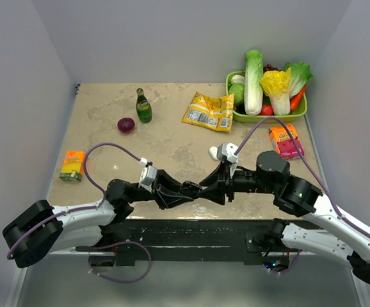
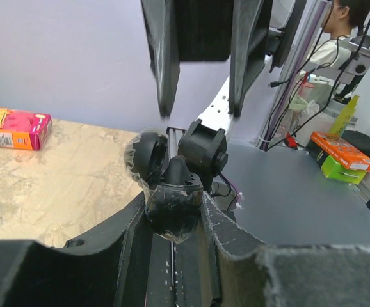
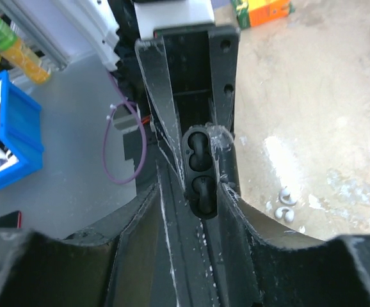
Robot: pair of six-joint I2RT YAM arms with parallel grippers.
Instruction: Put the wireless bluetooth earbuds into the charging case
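Note:
In the left wrist view, a black charging case (image 2: 174,208), wrapped in clear film, is clamped in my left gripper (image 1: 180,192) with its lid (image 2: 148,157) raised. The black top of an earbud (image 2: 176,169) sticks up from the case. Seen from the right wrist, this earbud (image 3: 204,192) sits in the case's lower slot. The upper slot (image 3: 200,147) looks dark; whether it holds an earbud I cannot tell. My right gripper is open, its fingers apart and clear of the earbud, with nothing held between them.
On the table lie two small white pieces (image 3: 288,196), a yellow packet (image 1: 209,112), a green bottle (image 1: 144,107) and a dark red onion (image 1: 126,125). A green basket (image 1: 271,118) of vegetables stands at back right. The table centre is mostly bare.

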